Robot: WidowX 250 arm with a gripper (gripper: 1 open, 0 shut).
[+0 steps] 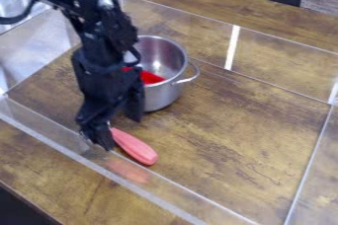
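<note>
My black gripper (103, 128) reaches down from the upper left to the far, left end of the pink object, its fingers open over that end. The steel pot (169, 91) stands just behind the gripper, partly covered by it, with a red object (150, 77) inside. Whether the fingers touch the pink object cannot be told.
The wooden table (251, 130) is clear to the right and along the front. White tape lines cross it at the back and right, and a clear strip runs along the front left.
</note>
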